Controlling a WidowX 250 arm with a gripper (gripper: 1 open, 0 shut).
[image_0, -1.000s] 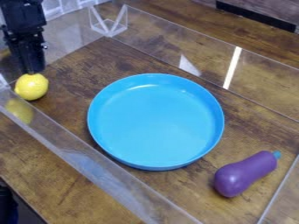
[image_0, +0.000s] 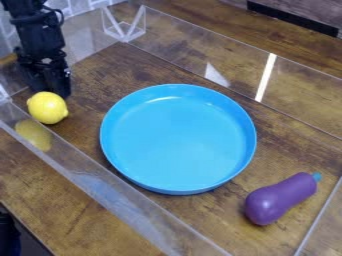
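Note:
A black gripper (image_0: 48, 72) hangs at the upper left, pointing down, just above and behind a yellow round object (image_0: 48, 108) that rests by the clear left wall. Its fingers are dark and small, so their opening is unclear. A blue plate (image_0: 178, 137) lies in the middle. A purple eggplant (image_0: 279, 198) lies at the lower right.
Clear walls (image_0: 112, 190) edge the wooden surface (image_0: 147, 65). There is bare wood behind the plate and around the eggplant.
The gripper has come down and slightly right, closer to the yellow object. That object has shifted a little right and down from where it was a second ago.

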